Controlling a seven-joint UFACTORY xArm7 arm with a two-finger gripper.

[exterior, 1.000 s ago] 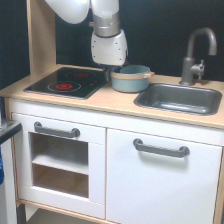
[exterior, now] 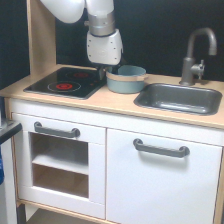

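A grey-blue pot [exterior: 126, 81] with light brown handles sits on the wooden counter, between the black stove top [exterior: 68, 83] and the sink [exterior: 180, 98]. My white arm reaches down from the top of the view. Its small dark gripper [exterior: 106, 70] is at the left side of the pot, against or right beside the handle there. The fingers are too small and dark to show whether they are open or shut, or whether they touch the handle.
A grey faucet [exterior: 190, 58] rises behind the sink. Below the counter are an oven with a clear window [exterior: 62, 160] and a white cabinet door [exterior: 162, 180], both closed. The stove's surface is bare, with red-ringed burners.
The pot and my gripper have both shifted slightly left, toward the stove. The oven, cabinet door and faucet look unmoved.
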